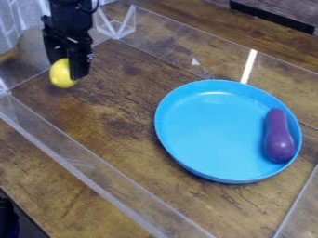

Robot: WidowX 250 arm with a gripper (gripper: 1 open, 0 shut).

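My black gripper (67, 58) hangs at the top left of the camera view, shut on a small yellow object (63, 76) that it holds near the left edge of the wooden table (112, 130). The object's exact shape is partly hidden by the fingers.
A large blue plate (205, 130) takes up the right side, with a purple eggplant (280, 135) lying on its right part. Clear plastic borders run along the table's edges. The wood left of the plate is bare.
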